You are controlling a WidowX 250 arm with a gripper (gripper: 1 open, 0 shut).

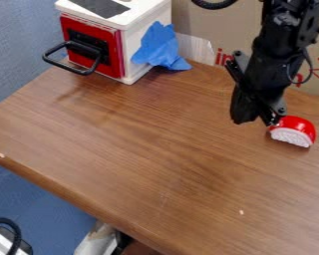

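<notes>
The black arm hangs down from the top right, its gripper (259,108) low over the right part of the wooden table, just left of and above a red object with a white front (293,129). Whether the fingers are open or shut is hard to make out; the gripper partly overlaps the red object's upper left in the view.
A white and red toy oven (92,50) with a black handle stands at the back left, a blue cloth (159,48) beside it. The middle and front of the table are clear; its left edge drops to a blue floor.
</notes>
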